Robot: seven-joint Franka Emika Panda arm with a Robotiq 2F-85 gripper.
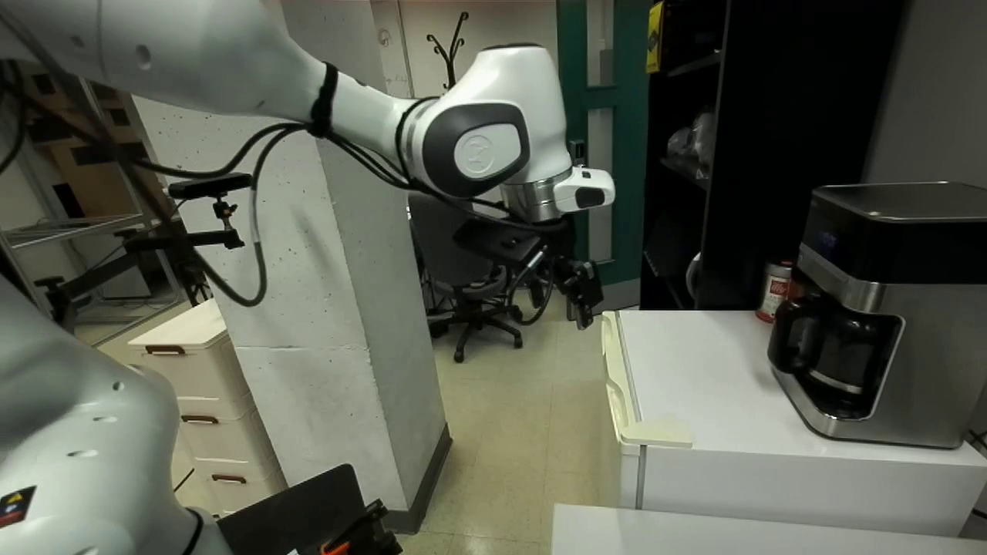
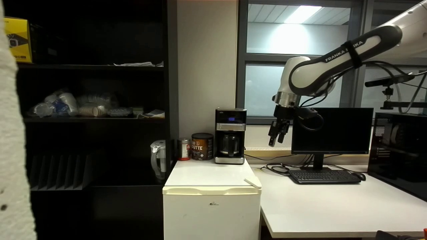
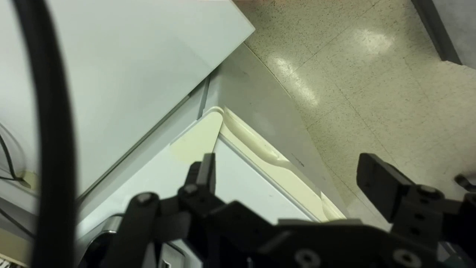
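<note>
My gripper is open, with its two dark fingers wide apart and nothing between them. From the wrist, the front edge of the white mini fridge (image 3: 254,178) and its cream door handle (image 3: 267,154) show below the gap between the fingers. In exterior view 1 the gripper (image 1: 584,301) hangs in the air near the fridge's handle side, apart from it as far as can be seen. Exterior view 2 has the gripper (image 2: 277,140) above and to the right of the fridge top (image 2: 208,176).
A coffee maker (image 2: 230,136) with a glass carafe stands on the fridge, beside a brown tin (image 2: 202,146) and a smaller can (image 2: 184,149). To the right, a white desk (image 2: 320,208) carries a monitor (image 2: 332,132) and keyboard (image 2: 324,176). Black shelves (image 2: 94,66) stand left.
</note>
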